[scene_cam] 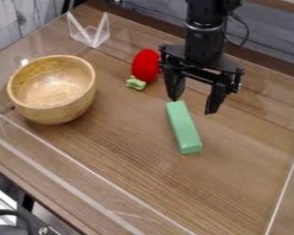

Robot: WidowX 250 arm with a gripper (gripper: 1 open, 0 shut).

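Note:
My black gripper (198, 92) hangs in the upper middle of the camera view, pointing down, its two fingers spread apart with no object seen between them. A flat green bar (183, 128) lies lengthwise on the wooden table just below it. A red object (146, 64) rests left of the gripper, with a small light green item (136, 84) beside it.
A wide tan bowl (54, 78) stands at the left. A clear angular object (89, 27) is at the upper left. The front and right of the table (235, 193) are mostly clear. A dark cable shows at the lower left corner.

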